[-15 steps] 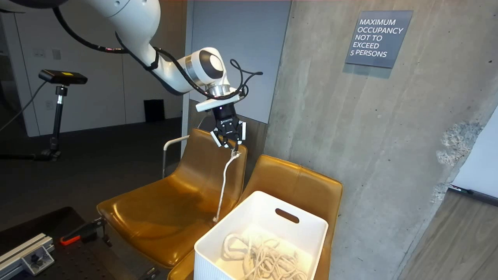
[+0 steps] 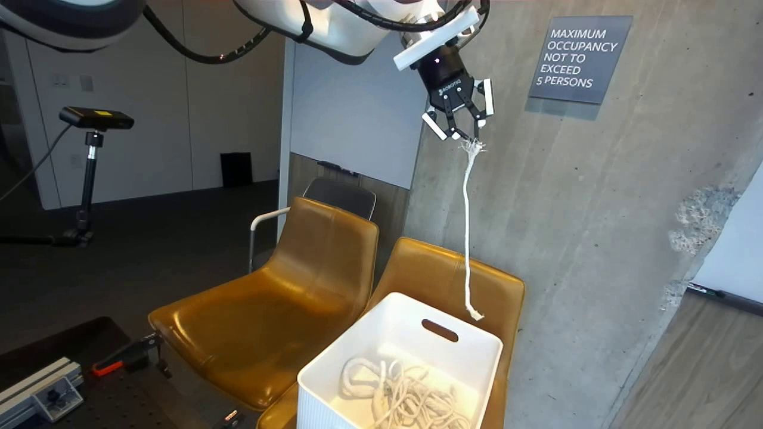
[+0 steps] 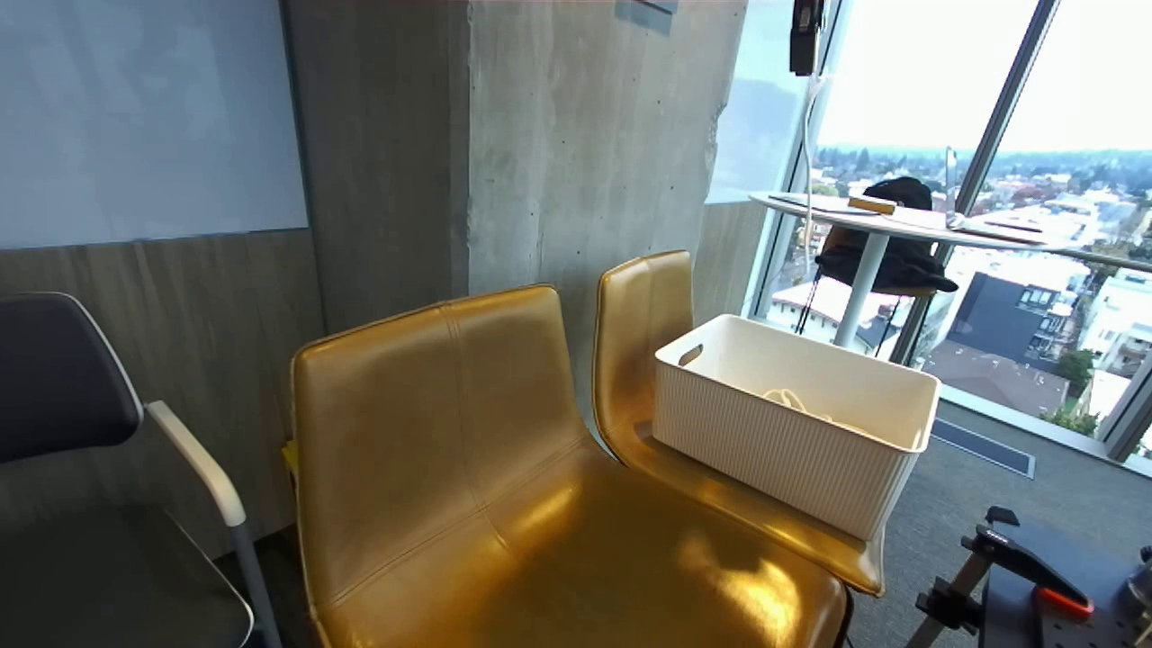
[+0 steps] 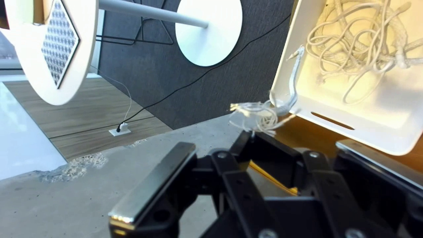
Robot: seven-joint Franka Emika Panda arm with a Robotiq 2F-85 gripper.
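A white rope (image 2: 467, 229) hangs almost straight down from my gripper (image 2: 468, 137), which is shut on its frayed upper end. In exterior view 1 the rope's lower tip overlaps the back rim of the white bin (image 2: 336, 342); its exact height above the rim is hard to judge. The wrist view has the frayed strands (image 4: 265, 115) at my fingertips, with the rest of the rope trailing away toward the bin. More tangled ropes (image 2: 411, 397) lie on the bin's floor. Exterior view 2 catches only the gripper's end at the top, the rope (image 3: 807, 162) below it.
The bin sits on a tan chair (image 3: 648, 356) against the concrete wall (image 2: 572, 250). Beside it stands an empty tan chair (image 2: 286, 300). A dark workbench with a clamp (image 2: 125, 357) is at lower left. Space around the raised gripper is open, with the wall behind.
My arm has risen and swung right, from above the left chair to high over the bin's back side. The rope has come along in the gripper and hangs straighter.
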